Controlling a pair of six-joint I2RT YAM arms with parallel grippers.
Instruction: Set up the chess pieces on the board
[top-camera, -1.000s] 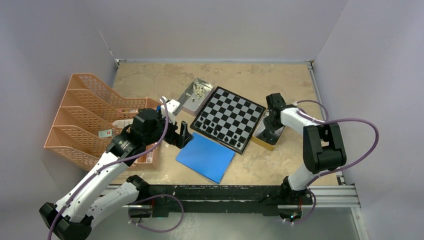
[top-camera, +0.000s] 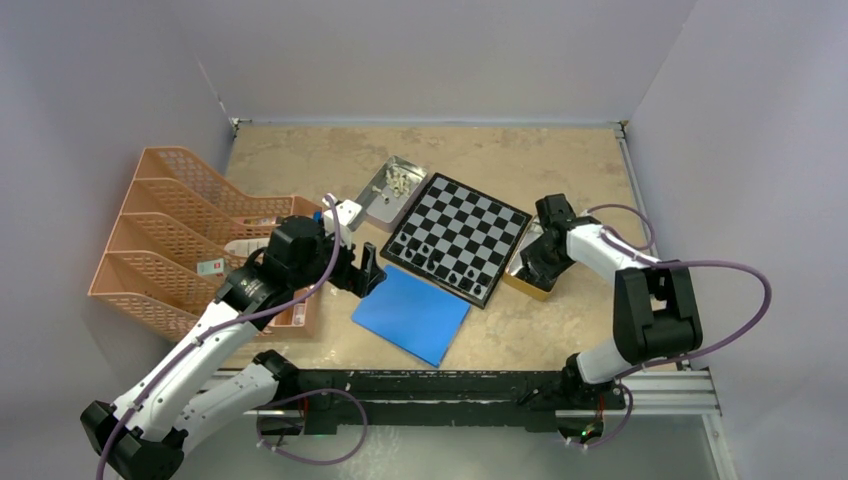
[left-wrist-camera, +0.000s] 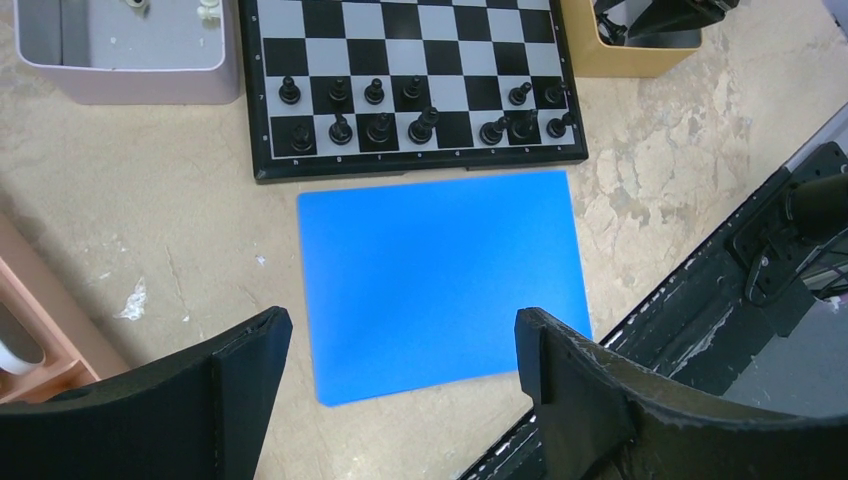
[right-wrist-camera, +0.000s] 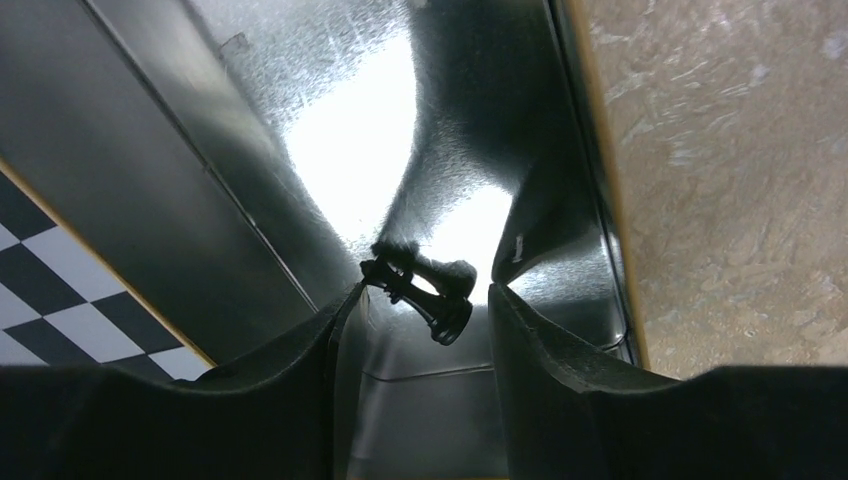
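The chessboard (top-camera: 457, 225) has two rows of black pieces, such as a pawn (left-wrist-camera: 289, 90), along its near side. My right gripper is open inside the yellow-edged metal box (right-wrist-camera: 620, 250), over a black chess piece (right-wrist-camera: 447, 318) lying on its side at the fingertips. A grey box (left-wrist-camera: 130, 90) of white pieces stands beside the board's far left. My left gripper is open with nothing between its fingers, above the near side of the table, left of the board.
A blue mat (top-camera: 410, 315) lies in front of the board. A peach organizer (top-camera: 160, 230) with several items fills the left side. The table (top-camera: 520, 160) is clear behind the board.
The right arm has shifted slightly, its gripper reaching a little further toward the near end of the box. The left arm and the board look the same.
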